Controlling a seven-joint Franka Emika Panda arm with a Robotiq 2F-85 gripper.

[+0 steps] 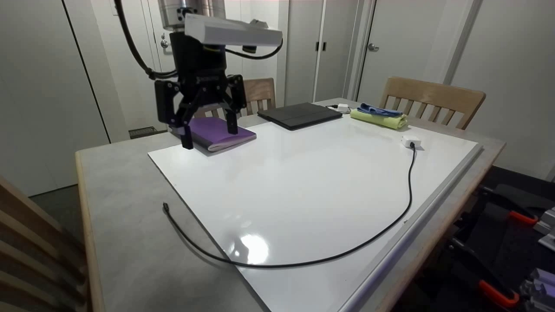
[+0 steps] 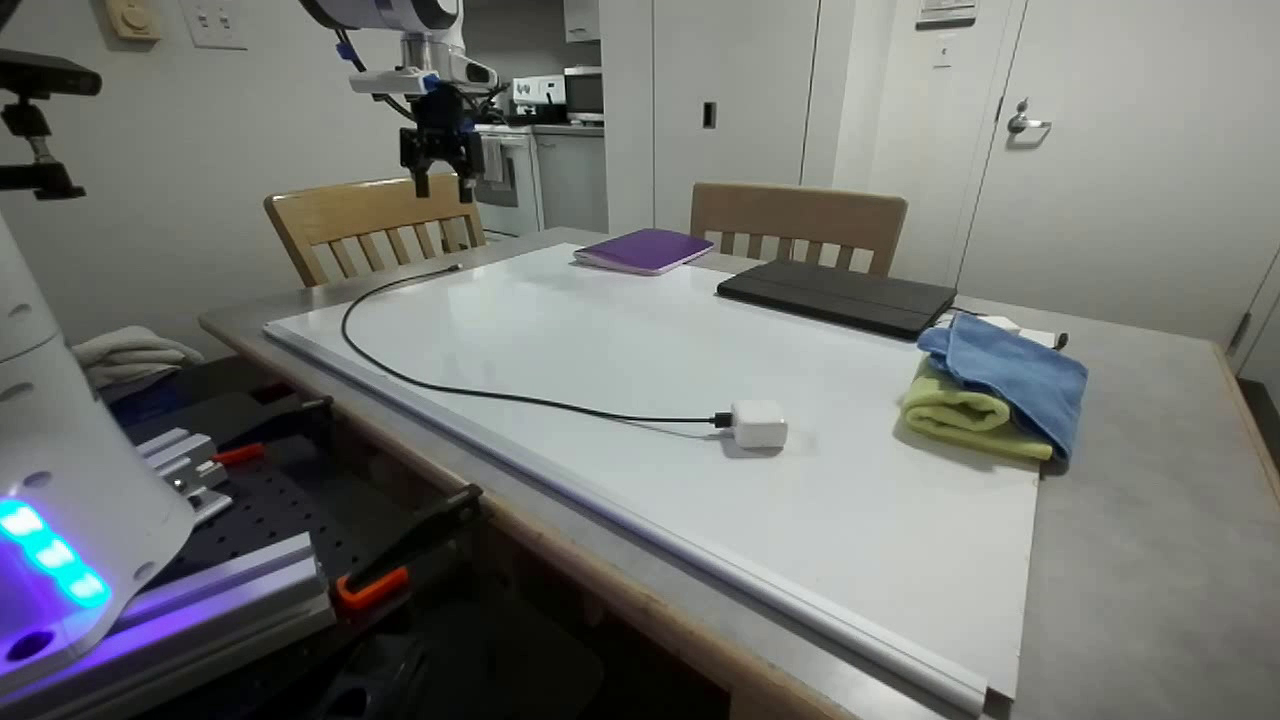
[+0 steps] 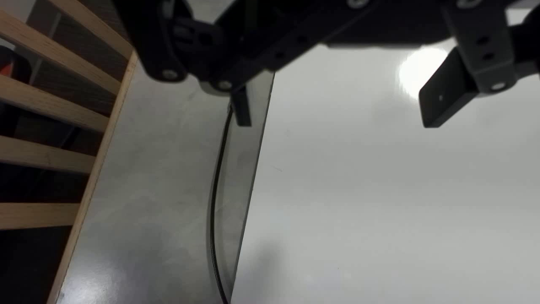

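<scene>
My gripper hangs above the table's end, fingers wide apart and empty; in the wrist view its two fingers show with a broad gap. A black cable curves over the whiteboard. Its free plug end lies on the bare grey table beside the board. The other end is plugged into a white charger block on the board. In the wrist view the cable runs along the board's edge, its upper end hidden behind one finger.
A purple notebook and a black folder lie along the board's far side. Folded blue and green cloths rest at a corner. Chairs surround the table. The board's middle is clear.
</scene>
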